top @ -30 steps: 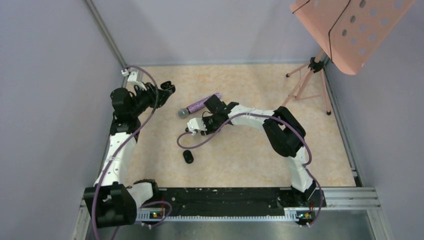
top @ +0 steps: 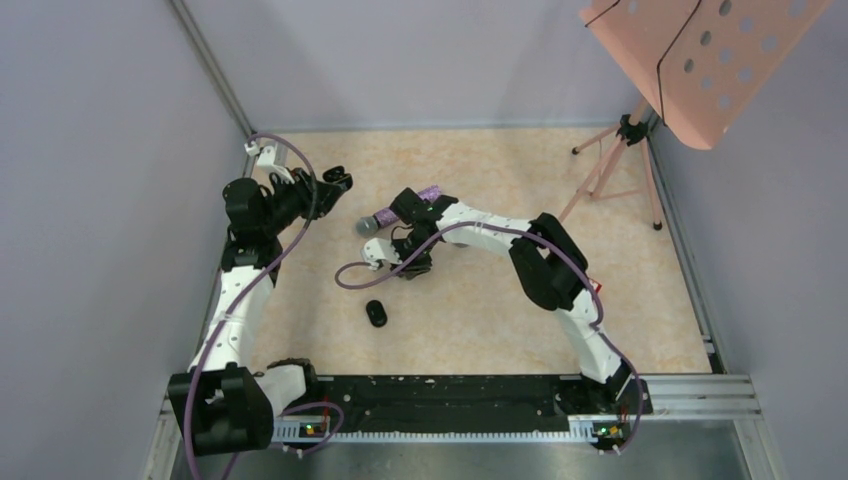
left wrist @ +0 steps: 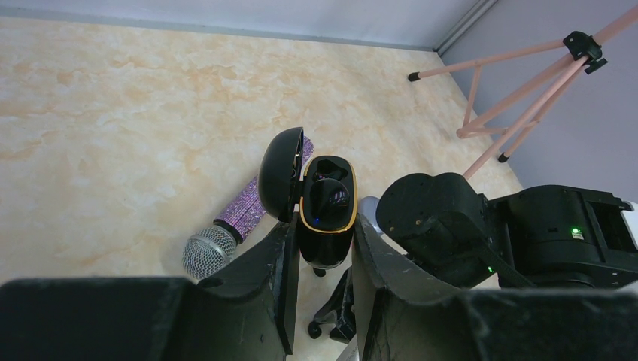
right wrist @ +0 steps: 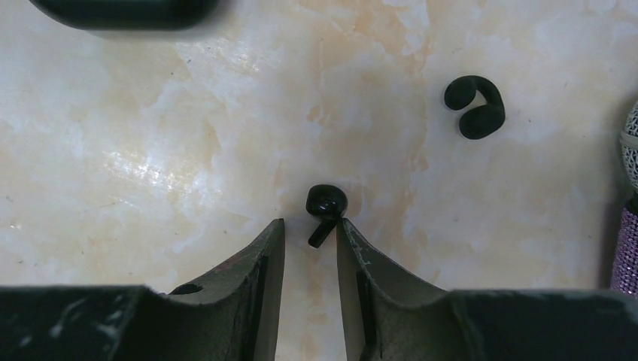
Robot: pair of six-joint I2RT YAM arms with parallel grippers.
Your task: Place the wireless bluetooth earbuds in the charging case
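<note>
The black charging case [left wrist: 329,197] with an orange-edged inside is held up off the table, lid [left wrist: 281,174] swung open, and my left gripper is shut on it. In the top view the case [top: 338,178] is at the far left. A small black earbud [right wrist: 326,201] with a short stem lies on the table. Just short of it, my right gripper has its fingers parted; the stem is in front of the gap, near one fingertip, and whether they touch I cannot tell. Nothing is gripped there.
A black C-shaped piece [right wrist: 481,113] lies farther off in the right wrist view. The purple microphone [left wrist: 244,210] rests behind the right gripper. A black oval object [top: 376,313] is on the table nearer the front. A pink tripod [top: 625,150] stands at the back right.
The right gripper's fingertips have shifted towards the front and a little left. My left arm and the open case show almost no motion.
</note>
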